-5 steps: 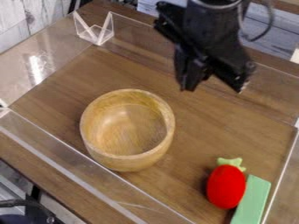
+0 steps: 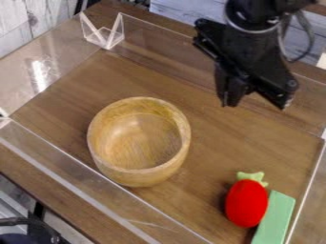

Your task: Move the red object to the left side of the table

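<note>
The red object [image 2: 247, 203], rounded with a pale green top like a strawberry or tomato, lies at the front right of the table, touching or nearly touching a green block. My black gripper [image 2: 231, 98] hangs above the far right part of the table, well behind the red object. Its fingertips point down and look close together, but the angle hides whether there is a gap between them. Nothing is seen hanging from it.
A round wooden bowl [image 2: 140, 141] stands left of centre. The green block [image 2: 274, 221] lies at the right edge. Clear low walls border the wooden table [image 2: 95, 84]. A clear bracket [image 2: 102, 30] stands at the far left corner.
My gripper has shifted to the right and somewhat lower in the view. The red object, bowl and green block have stayed in place.
</note>
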